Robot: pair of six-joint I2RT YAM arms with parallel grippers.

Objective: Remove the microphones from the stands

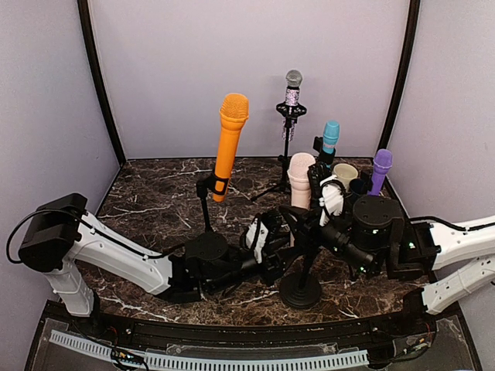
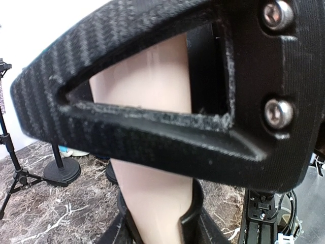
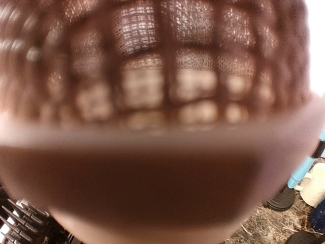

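A pale pink microphone (image 1: 301, 178) stands upright at front right, above a black stand with a round base (image 1: 300, 291). My left gripper (image 1: 274, 247) is shut on its pale body (image 2: 144, 198), low down, where a black holder also shows in the left wrist view. My right gripper (image 1: 313, 209) is at the microphone's upper part, shut on it; its head fills the right wrist view, blurred, so the fingers are mostly hidden.
An orange microphone (image 1: 230, 139) stands left of it. Behind are a silver microphone (image 1: 293, 79) on a tripod, a blue one (image 1: 330, 135), a purple one (image 1: 381, 166) and a cream mug (image 3: 312, 185). The back left tabletop (image 1: 155, 193) is clear.
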